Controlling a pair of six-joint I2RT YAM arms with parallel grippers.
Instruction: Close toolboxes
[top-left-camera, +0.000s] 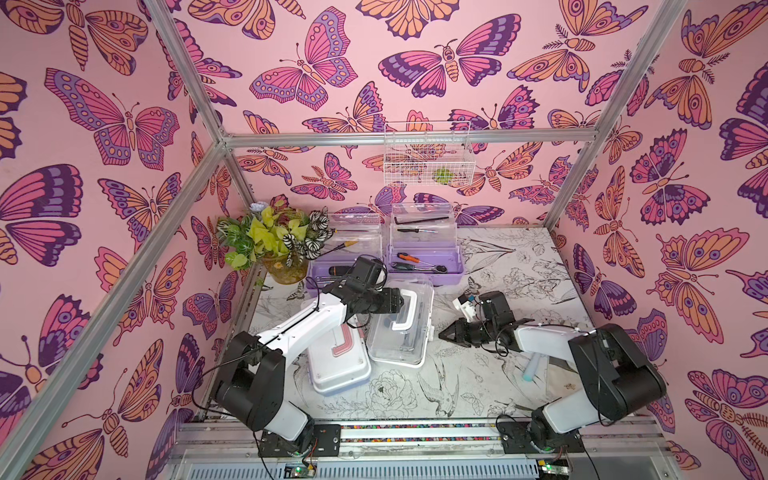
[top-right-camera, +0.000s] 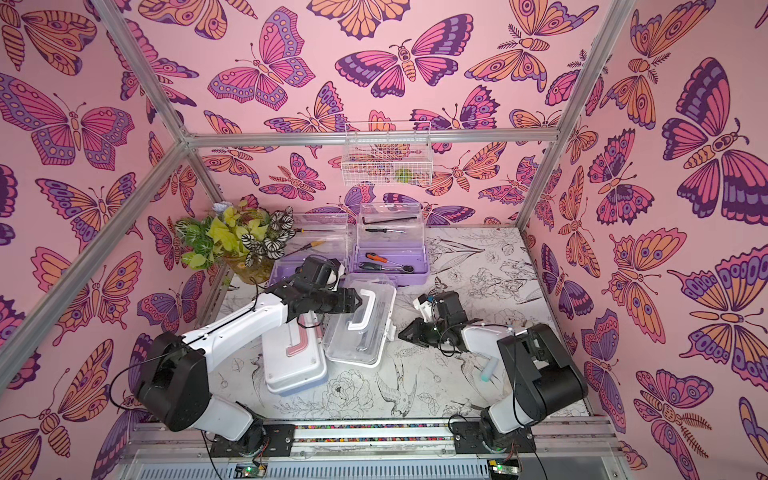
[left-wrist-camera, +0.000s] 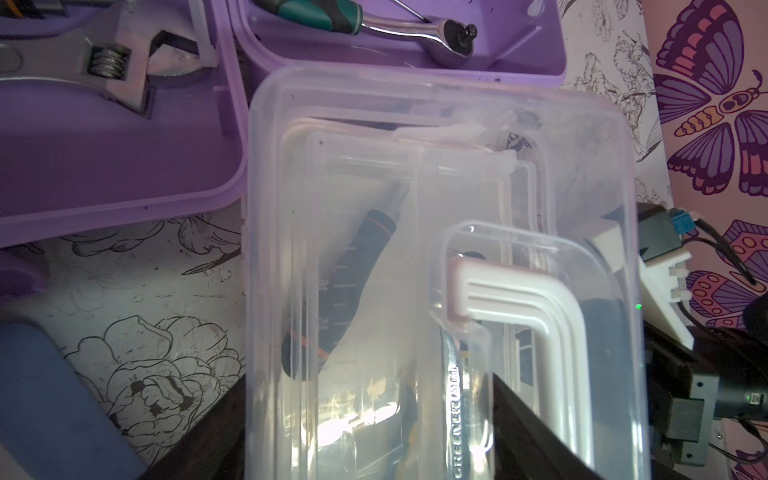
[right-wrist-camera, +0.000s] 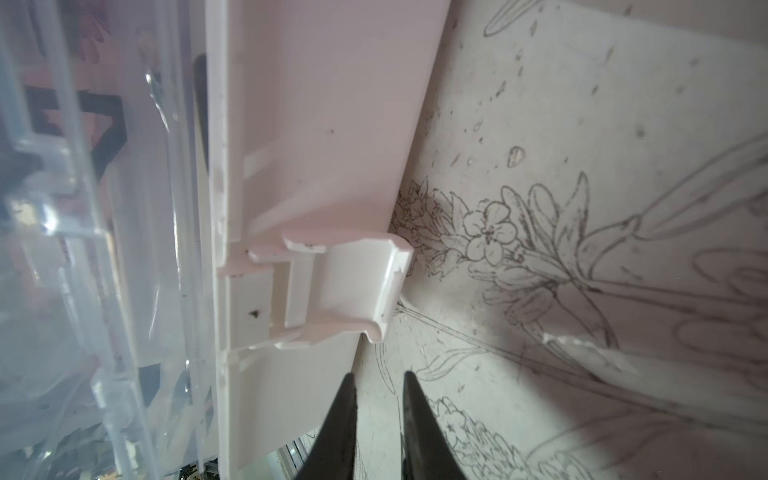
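Note:
A clear-lidded toolbox (top-left-camera: 404, 344) with a white handle (left-wrist-camera: 560, 336) lies shut-lidded in the middle; my left gripper (top-left-camera: 392, 301) is shut on its lid near the handle. Its white side latch (right-wrist-camera: 352, 288) sticks out toward my right gripper, which is part open with nothing seen between its fingers, just short of the latch. A white toolbox with a pink handle (top-left-camera: 332, 364) lies to the left. Two purple toolboxes (top-left-camera: 425, 272) stand open at the back, holding tools.
A potted plant (top-left-camera: 272, 240) stands at the back left. A light blue object (top-left-camera: 532, 368) lies beneath the right arm. The table's right part is fairly clear. A wire basket (top-left-camera: 428, 160) hangs on the back rail.

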